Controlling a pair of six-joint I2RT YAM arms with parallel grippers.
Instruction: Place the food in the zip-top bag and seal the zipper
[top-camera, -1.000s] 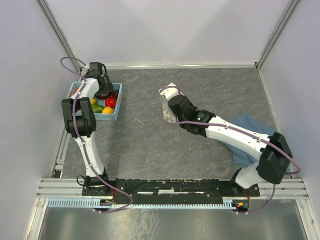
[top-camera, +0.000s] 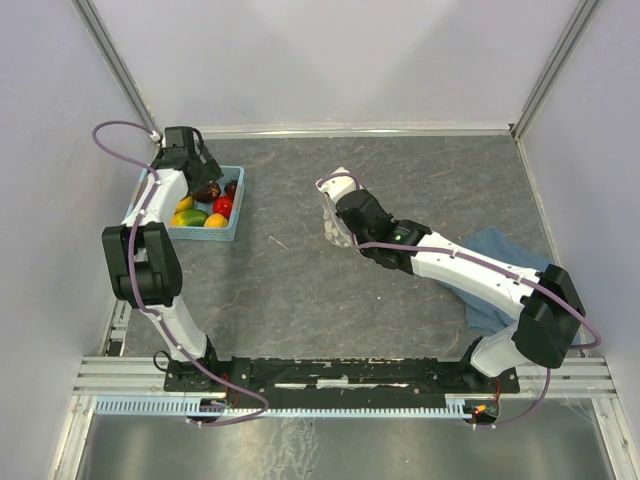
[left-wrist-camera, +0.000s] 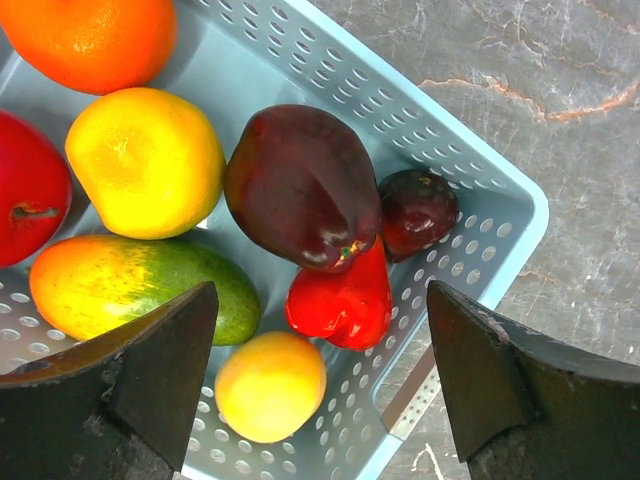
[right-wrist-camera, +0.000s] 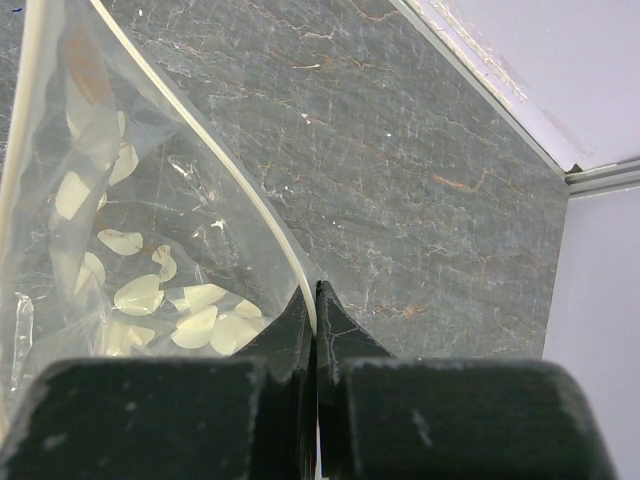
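Observation:
A blue plastic basket (top-camera: 230, 232) at the left holds food: a dark eggplant-like fruit (left-wrist-camera: 300, 180), a red pepper (left-wrist-camera: 340, 305), a mango (left-wrist-camera: 145, 285), a yellow fruit (left-wrist-camera: 145, 160), an orange (left-wrist-camera: 90, 40), a red apple (left-wrist-camera: 25, 190), a small dark fruit and a peach. My left gripper hangs open over it, nothing between its fingers. My right gripper is shut on the top edge of the clear zip bag (right-wrist-camera: 140, 250), which hangs with its mouth parted at the table's middle.
A blue cloth (top-camera: 490, 310) lies at the right under the right arm. The grey table (top-camera: 270, 290) is clear between basket and bag. Walls bound the table at the back and sides.
My left arm has swung slightly left and toward the front over the basket. The right arm and bag have not moved.

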